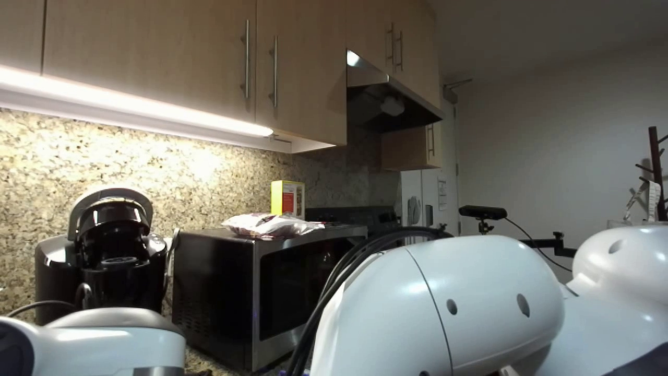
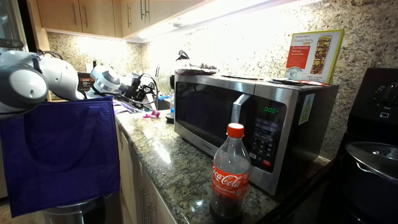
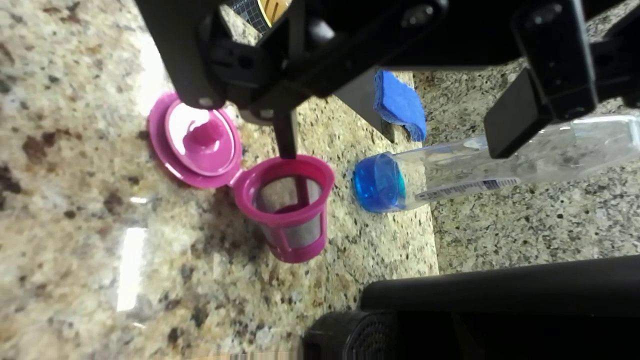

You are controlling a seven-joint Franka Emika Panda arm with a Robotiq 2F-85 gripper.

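A pink reusable coffee filter cup with mesh sides lies on its side on the granite counter in the wrist view. Its hinged lid is folded open beside it. My gripper is open above the counter, its fingers wide apart and nothing held. One finger overlaps the cup's rim in this view; whether it touches cannot be told. In exterior view 2 the gripper appears small at the back, above the pink cup. A black coffee maker with its top raised stands at left in exterior view 1.
A clear bottle with blue liquid and a blue cloth lie close by. The microwave, a Coca-Cola bottle and a purple bag flank the counter. Open counter lies left of the cup in the wrist view.
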